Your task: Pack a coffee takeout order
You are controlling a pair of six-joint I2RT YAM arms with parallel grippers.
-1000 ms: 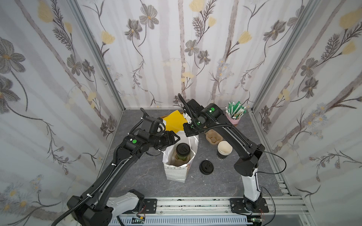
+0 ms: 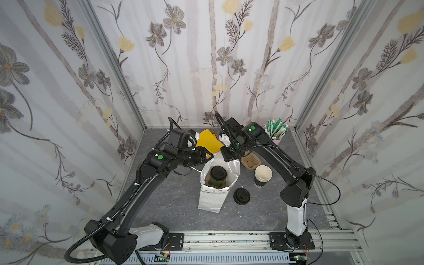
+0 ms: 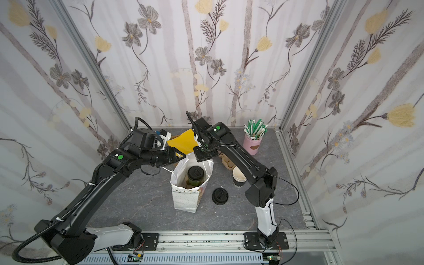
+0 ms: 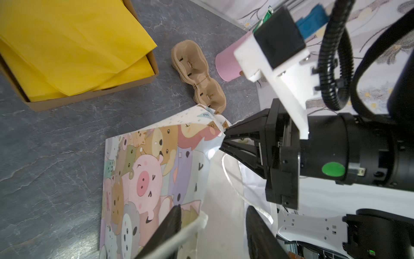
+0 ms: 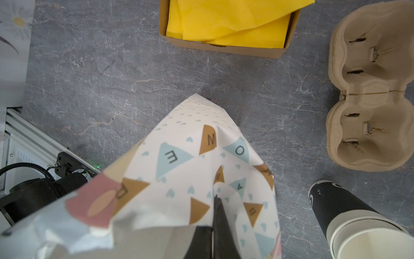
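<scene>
A paper bag [image 2: 212, 198] with animal and letter prints [image 4: 142, 181] stands open, a lidded green cup [image 2: 218, 175] inside it. My right gripper is shut on the back rim of the bag, pinching the paper. My left gripper is part open above the bag's left rim, its fingers low in the left wrist view; whether paper lies between them is unclear.
A yellow paper stack in a box [image 5: 241, 21] is behind the bag. To the right are a cardboard carrier [image 5: 370, 99], stacked paper cups [image 5: 362, 233], a loose black lid [image 3: 220, 196] and a pink holder with sticks [image 3: 252, 143].
The bag and the cup inside have shifted right since a second ago. My left gripper has moved slightly up; my right gripper has moved right with the rim.
</scene>
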